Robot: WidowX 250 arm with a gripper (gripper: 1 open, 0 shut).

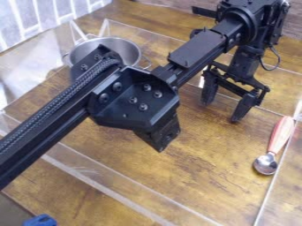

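Observation:
My gripper (225, 104) is at the upper right, low over the wooden table, its black fingers apart. Whether anything small is between or behind them is hard to tell; a pale sliver shows at its left side. Below and right of it lies a scoop (276, 145) with a pink handle and a metal head. A metal pot (118, 48) stands at the upper left, partly hidden behind my black arm, which crosses the view diagonally.
The wooden table (154, 177) is clear in the lower middle. Transparent edging runs along its left and lower sides. A blue object (39, 220) is at the bottom left corner. A white brick-patterned surface is at the top left.

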